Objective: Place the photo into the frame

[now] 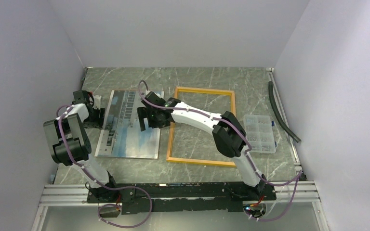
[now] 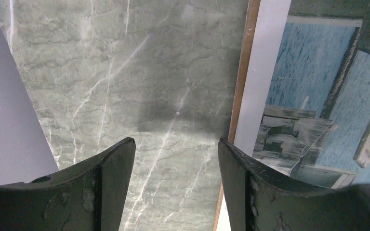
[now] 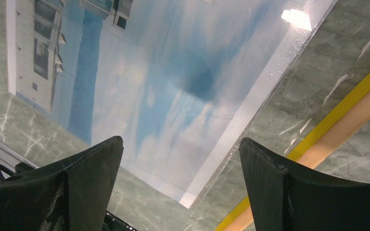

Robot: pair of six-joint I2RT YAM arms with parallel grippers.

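The photo [image 1: 127, 142], under a clear sheet, lies flat on the left of the table, showing a building and pale blue sky. The yellow frame [image 1: 202, 162] lies empty to its right. My left gripper is open low at the photo's left edge [image 2: 250, 96], one finger at that edge, nothing gripped. My right gripper is open over the photo's right part [image 3: 183, 106], near the frame's left bar [image 3: 337, 110], with nothing between its fingers.
A clear compartment box [image 1: 259, 134] sits at the right, beside a dark strip [image 1: 282, 115]. Bare grey marble [image 1: 197, 77] shows along the back and front. Walls close in on both sides.
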